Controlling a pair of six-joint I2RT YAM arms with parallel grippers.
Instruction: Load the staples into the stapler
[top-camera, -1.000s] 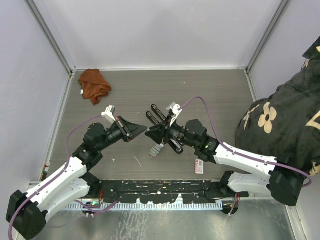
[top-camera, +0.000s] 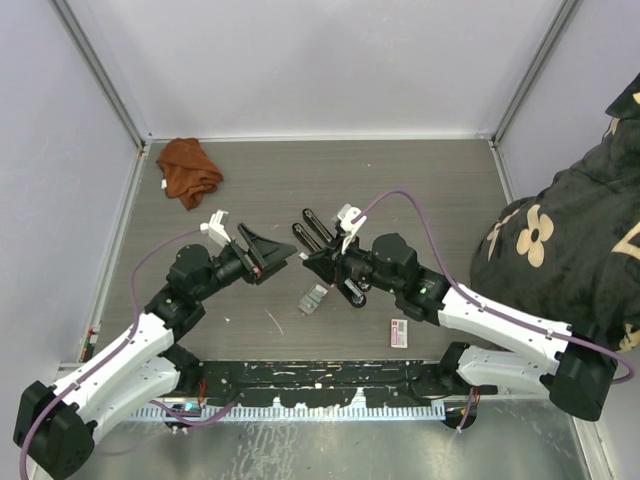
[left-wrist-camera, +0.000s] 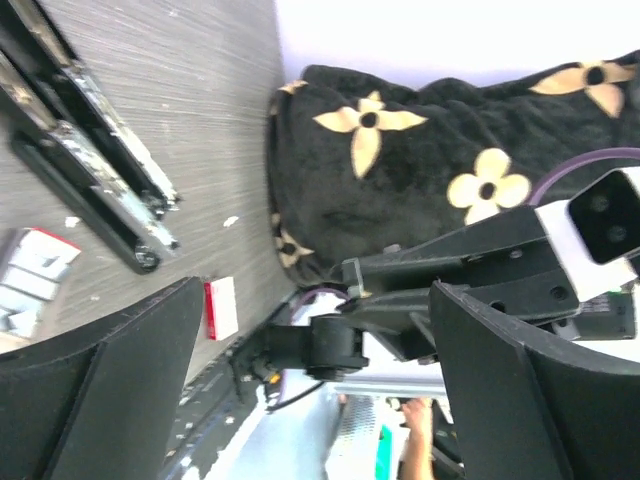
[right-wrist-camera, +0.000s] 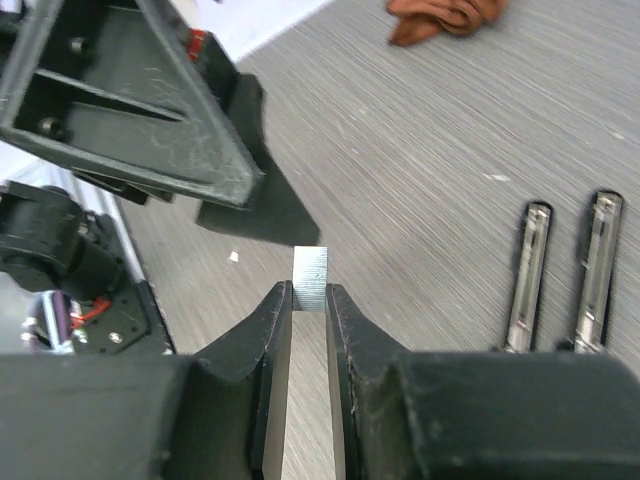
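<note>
A short silver strip of staples (right-wrist-camera: 310, 278) stands out from the tips of my right gripper, which is shut on its lower end. My left gripper (top-camera: 278, 258) is open just left of it, with nothing between its fingers. Two black staplers lie on the table beyond and partly under the right gripper, side by side. In the left wrist view, the staplers' metal channels (left-wrist-camera: 110, 185) face up. Their middles are hidden by the right gripper in the top view.
More staples (top-camera: 313, 298) lie in a pale cluster before the grippers. A small red-and-white box (top-camera: 399, 333) sits at the front right. A brown cloth (top-camera: 188, 172) lies at the back left, and a dark flowered cushion (top-camera: 560, 240) fills the right side. The back right of the table is clear.
The left gripper has opened; its fingertips were together, meeting the right gripper's tips. The right gripper has drawn slightly to the right, with the staple strip between its fingers.
</note>
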